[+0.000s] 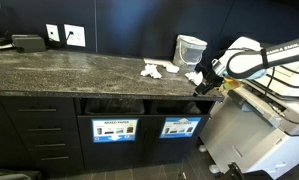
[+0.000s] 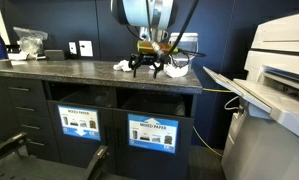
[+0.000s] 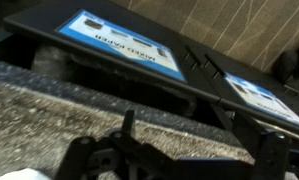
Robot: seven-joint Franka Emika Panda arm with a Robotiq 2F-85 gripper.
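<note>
My gripper (image 1: 206,88) is open over the right end of the dark speckled countertop, near its front edge. In exterior view 2 its two fingers (image 2: 135,72) point down, spread apart with nothing visible between them. Several crumpled white papers (image 1: 151,71) lie on the counter; one paper (image 1: 194,77) is close behind the gripper. In the wrist view a white piece (image 3: 24,174) shows at the bottom left, cut off by the frame. Beneath the counter are two open-topped bins with blue-and-white labels (image 1: 114,130), one reading mixed paper (image 2: 152,133); their contents are hard to see.
A white bucket (image 1: 190,50) stands at the back wall near the counter's right end. A large white machine (image 1: 259,135) sits to the right, close to the arm. The counter's left stretch is mostly clear, with a black box (image 1: 29,43) at the back.
</note>
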